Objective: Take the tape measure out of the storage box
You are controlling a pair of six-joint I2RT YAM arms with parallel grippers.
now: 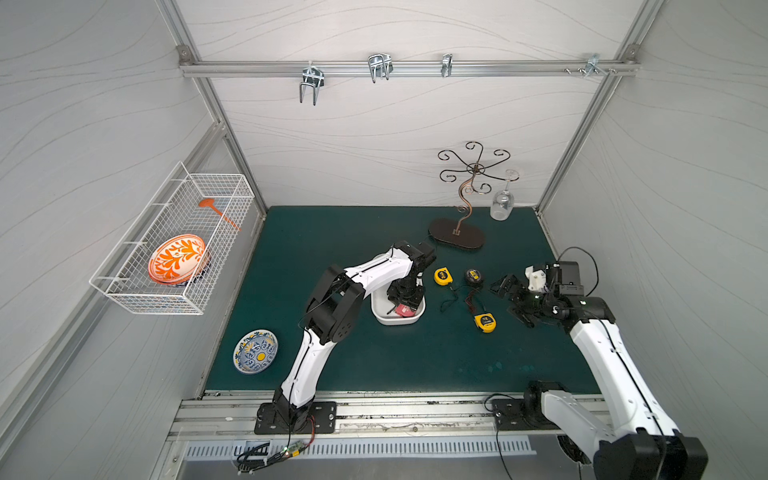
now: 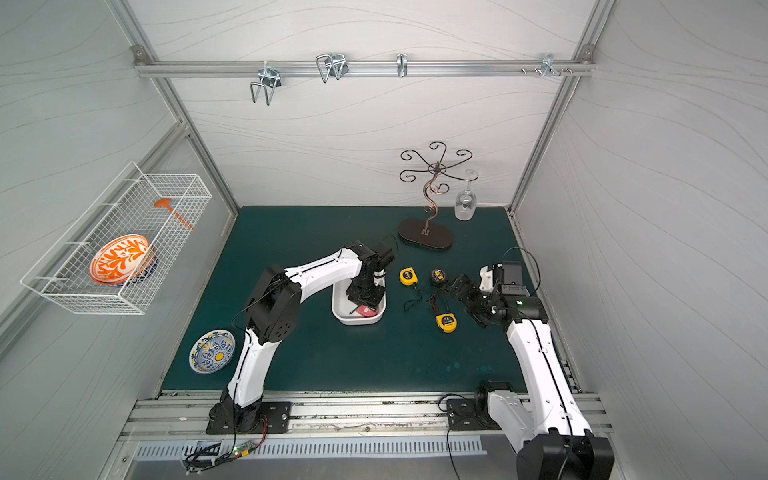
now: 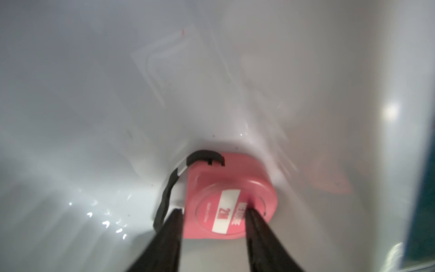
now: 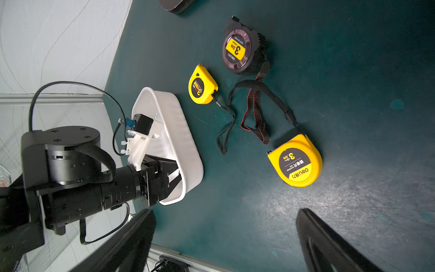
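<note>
A red tape measure with a black strap lies inside the white storage box, near its front end. My left gripper reaches down into the box, its fingers apart over the measure. In the left wrist view one finger stands by the measure's left edge, while the other finger overlaps the right part of its face. Whether either touches it, I cannot tell. Off to the right of the table my right gripper hangs open and empty.
Yellow tape measures and a black one lie right of the box, straps spread between them. A scrolled stand holds a glass at the back. A patterned bowl sits front left. The back left table is clear.
</note>
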